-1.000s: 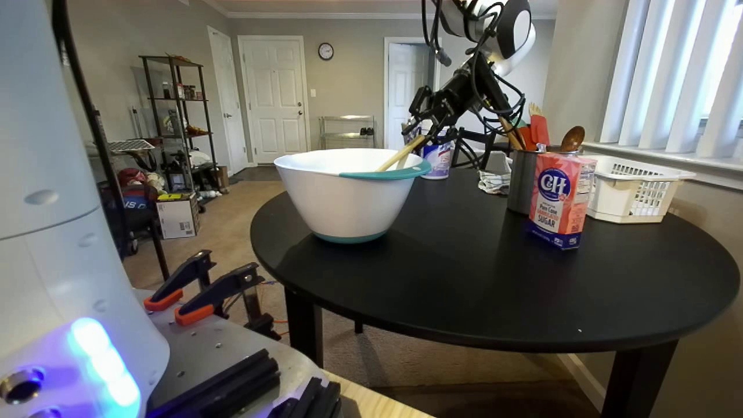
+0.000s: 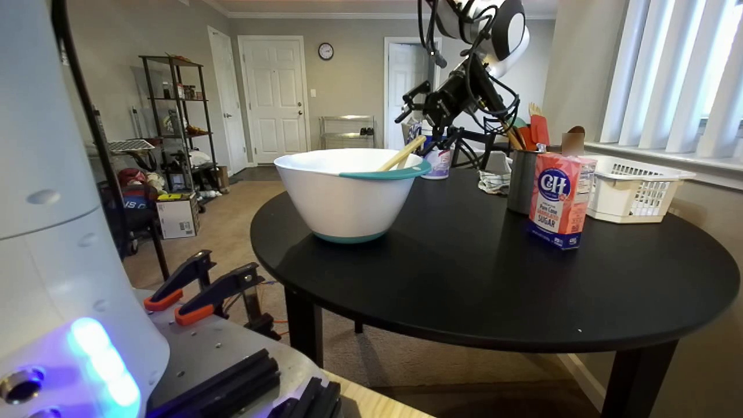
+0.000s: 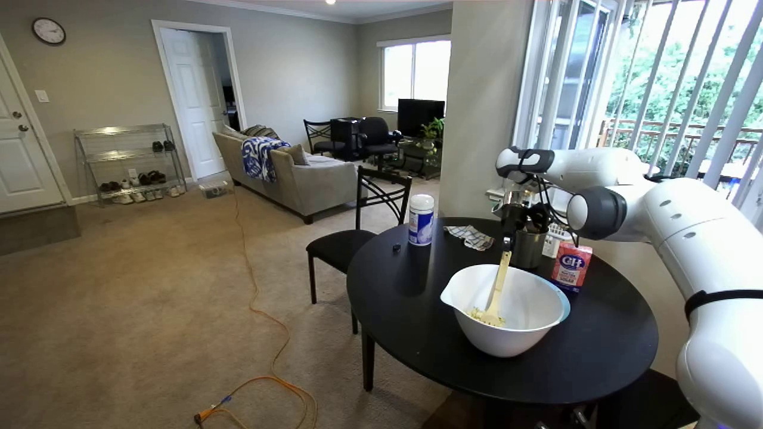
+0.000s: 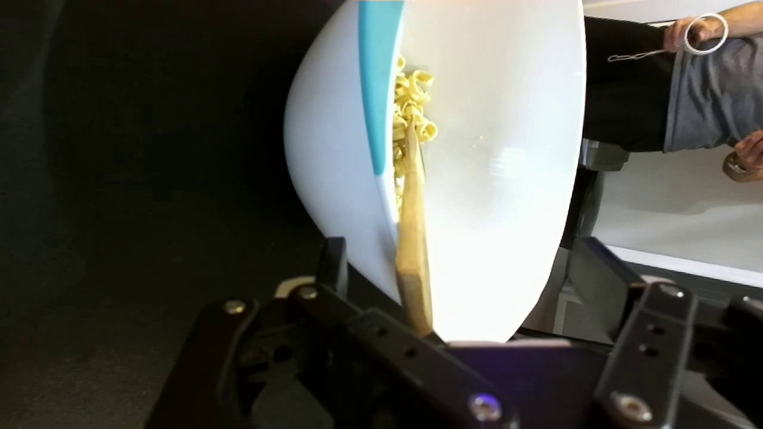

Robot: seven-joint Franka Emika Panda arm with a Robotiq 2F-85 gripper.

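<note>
A white mixing bowl (image 2: 341, 188) with a teal rim section and base stands near the table's left edge. Curly pale pasta (image 4: 411, 107) lies inside it. A wooden spatula (image 3: 498, 286) leans in the bowl, its blade in the pasta and its handle rising past the rim. My gripper is open above the bowl's edge. In the wrist view the handle's end (image 4: 415, 286) lies between the spread fingers, nearer the left one, with a gap on both sides.
Behind stand a sugar carton (image 2: 557, 198), a metal utensil crock (image 2: 522, 182), a white basket (image 2: 630, 188), a cloth (image 3: 470, 237) and a wipes canister (image 3: 421, 220). The table's front (image 2: 487, 292) is clear. A person (image 4: 715, 86) stands beyond the bowl.
My gripper's fingers have spread apart from a closer position around the handle's end. The arm has shifted only slightly. Bowl and spatula look unmoved.
</note>
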